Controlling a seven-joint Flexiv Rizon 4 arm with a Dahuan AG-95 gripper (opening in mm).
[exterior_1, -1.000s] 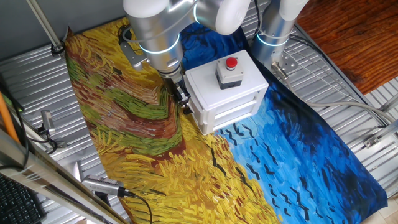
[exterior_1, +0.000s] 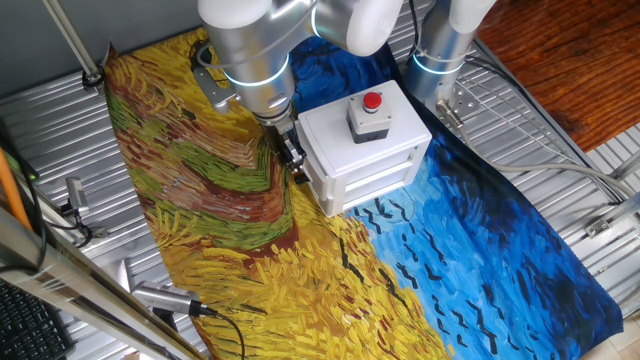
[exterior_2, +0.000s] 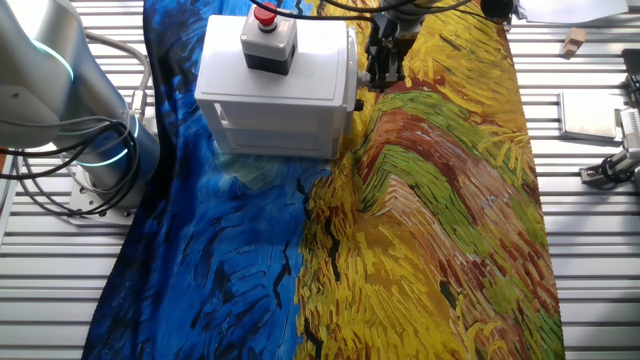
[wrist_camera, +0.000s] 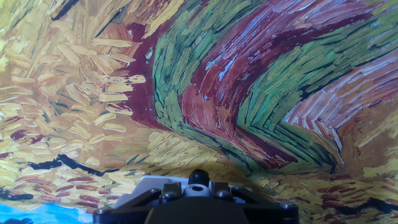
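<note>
A small white drawer cabinet (exterior_1: 362, 160) stands upright on the painted cloth. In exterior view 2, a dark round knob (exterior_2: 358, 105) sticks out low on its drawer front. My gripper (exterior_1: 297, 168) points down right beside that front, at the cabinet's left in exterior view 1. From the other side, the gripper (exterior_2: 384, 62) shows dark against the cloth, close to the knobs. At the bottom of the wrist view, the gripper has its fingers (wrist_camera: 171, 190) close together around a pale piece, with a black knob (wrist_camera: 199, 177) just beyond. Whether they grip it is unclear.
On the cabinet's top sits a grey box with a red button (exterior_1: 372, 102). The painted cloth (exterior_1: 290, 290) lies free in front and to the left. A cabled device (exterior_1: 172, 299) rests at its edge. My own arm (exterior_1: 440, 60) rises behind the cabinet.
</note>
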